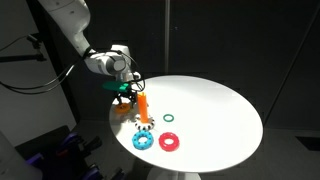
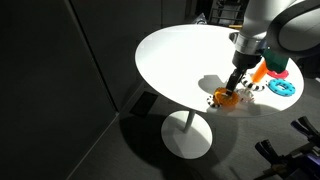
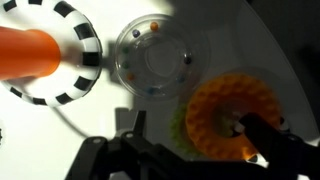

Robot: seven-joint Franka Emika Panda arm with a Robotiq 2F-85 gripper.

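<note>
An orange ring (image 3: 235,112) lies at the near edge of the table with a green ring (image 3: 182,132) partly showing beneath it. Over it, my gripper stands open: one finger (image 3: 120,155) is left of the orange ring, the other overlaps its centre hole in the wrist view. Whether that finger is inside the hole or above it is unclear. A clear ring with coloured beads (image 3: 155,55) lies just beyond. The orange cone (image 1: 142,108) stands upright in a black-and-white ring (image 1: 145,125). In exterior view 2, the gripper (image 2: 234,84) hangs close above the orange ring (image 2: 227,99).
A blue ring (image 1: 143,141), a pink-red ring (image 1: 169,142) and a small green ring (image 1: 168,118) lie apart on the white round table (image 1: 220,115). Much of the tabletop is bare. The table's rim runs close to the orange ring.
</note>
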